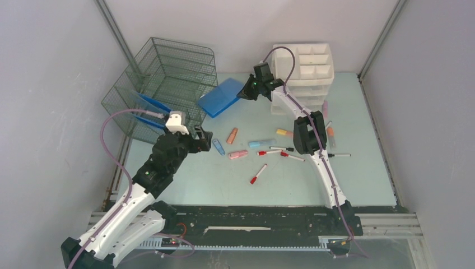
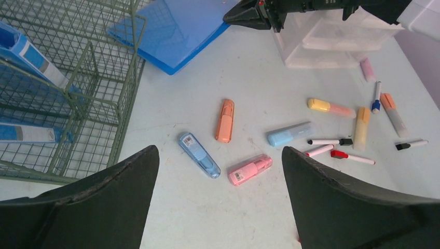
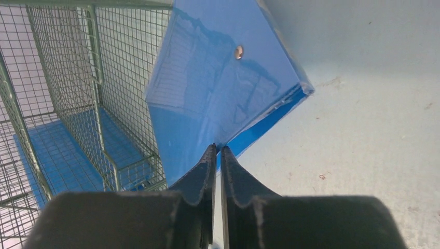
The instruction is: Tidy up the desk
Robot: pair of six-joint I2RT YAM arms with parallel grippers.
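A blue plastic folder point(image 1: 218, 96) lies between the wire basket point(image 1: 173, 84) and the white organizer. My right gripper point(image 1: 240, 95) is at its right corner, fingertips nearly together on the edge in the right wrist view; whether it grips cannot be told. My left gripper stands open over the desk left of centre, nothing between its fingers. Below it lie a blue stapler-like item point(image 2: 200, 155), a pink one point(image 2: 250, 170) and an orange one point(image 2: 225, 120). Blue files point(image 3: 119, 140) stand in the basket.
White drawer organizer point(image 1: 305, 75) at back right. Several markers point(image 1: 291, 157) and highlighters point(image 1: 262, 143) lie on the right and centre desk point(image 1: 218, 185). The front middle is mostly clear.
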